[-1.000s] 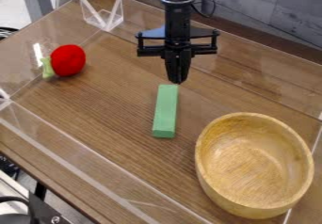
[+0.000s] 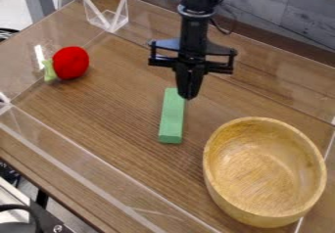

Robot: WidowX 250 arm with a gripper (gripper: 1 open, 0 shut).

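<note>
My black gripper (image 2: 191,76) hangs over the middle of the wooden table, shut, just above the far end of a flat green block (image 2: 171,116). Nothing shows between its fingers. A yellow bowl (image 2: 262,173) sits at the front right. A red ball (image 2: 71,62) lies at the left, with a pale green item (image 2: 51,69) partly behind it.
A clear wire-like holder (image 2: 108,14) stands at the back left, and a grey backboard (image 2: 288,22) runs along the rear right. The table (image 2: 92,129) is free at the front left and at the back right.
My gripper has moved a little to the right and toward the camera, closer to the green block. The objects on the table look unchanged.
</note>
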